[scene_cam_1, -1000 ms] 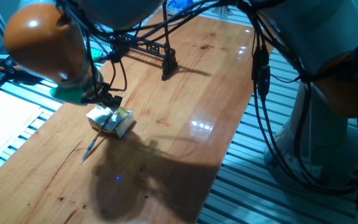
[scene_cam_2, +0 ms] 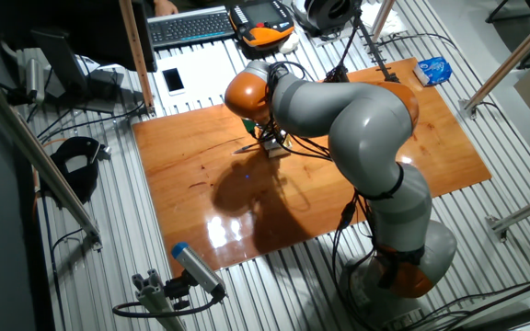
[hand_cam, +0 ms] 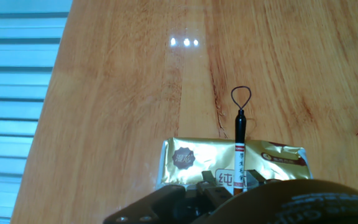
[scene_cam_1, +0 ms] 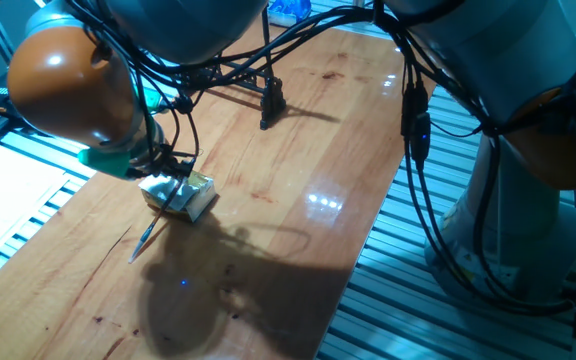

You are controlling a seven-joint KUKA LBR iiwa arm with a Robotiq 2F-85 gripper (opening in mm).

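Observation:
A gold-and-white packet-like box (scene_cam_1: 180, 196) sits on the wooden table, gold top with printing in the wrist view. Across it lies a slim brush (hand_cam: 240, 155) with a black end, a hanging loop and a white lettered band. In exterior view 1 the other part of the brush (scene_cam_1: 146, 240) slopes past the box towards the table. My gripper is low over the box, its fingers apart on either side of the brush, with some box print showing between. The dark rounded shape at the bottom hides the brush's lower part there.
A black stand (scene_cam_1: 272, 100) rises from the table behind the box. A blue packet (scene_cam_2: 432, 71) is at the table's far corner, and a keyboard (scene_cam_2: 190, 28) and phone (scene_cam_2: 173, 81) lie beyond the edge. Bare wood (scene_cam_1: 298, 160) surrounds the box.
The wrist and gripper have shifted slightly, with the cables moving along. Box and brush look unmoved.

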